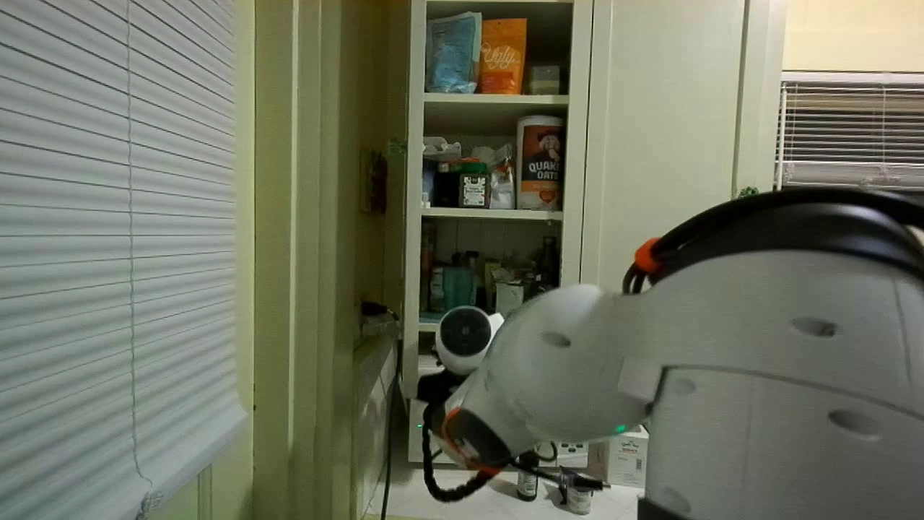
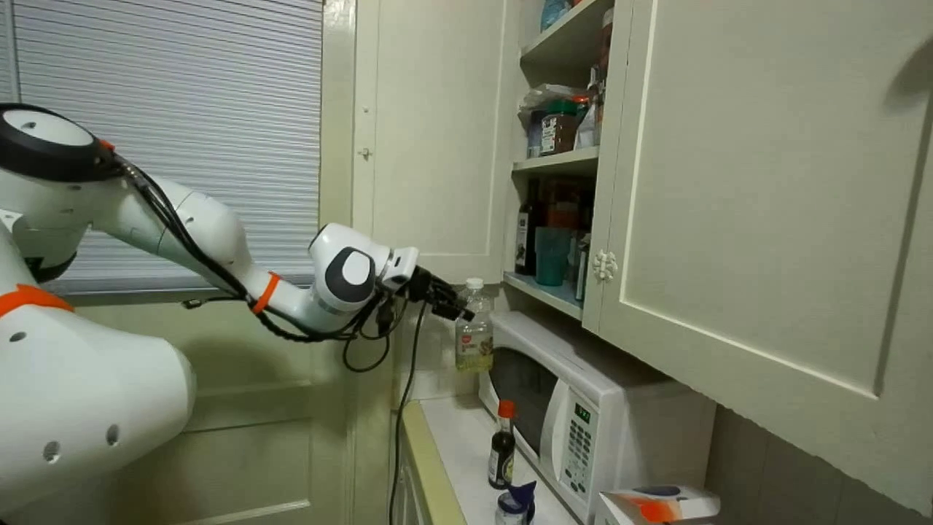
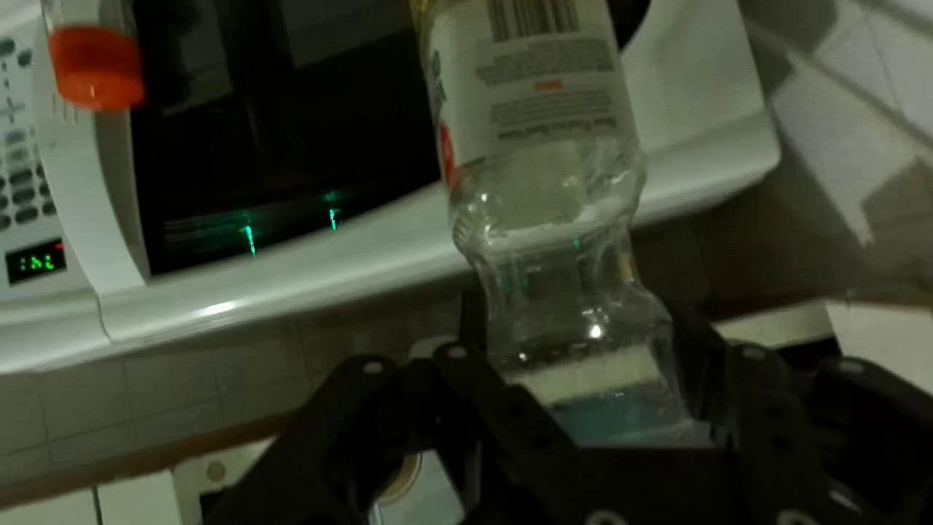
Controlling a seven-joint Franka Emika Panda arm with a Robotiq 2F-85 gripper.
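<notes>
A clear plastic bottle (image 2: 474,340) with a white cap and yellow liquid low inside hangs upright in front of the microwave. My gripper (image 2: 461,308) is shut on its upper part, coming in from the left. Up close in the wrist view, the same bottle (image 3: 544,114) stretches away from the dark fingers (image 3: 700,354), which flank its clear neck end; its barcode label faces me. The arm itself hides the bottle and the gripper in exterior view 1.
Behind the bottle stands a white microwave (image 2: 630,411). A red-capped sauce bottle (image 2: 501,450) and a small jar (image 2: 513,507) occupy the counter (image 2: 447,442). Above, the open cupboard's lowest shelf (image 2: 544,292) holds a teal cup (image 2: 551,257) and several bottles. The cupboard door (image 2: 770,201) is at right.
</notes>
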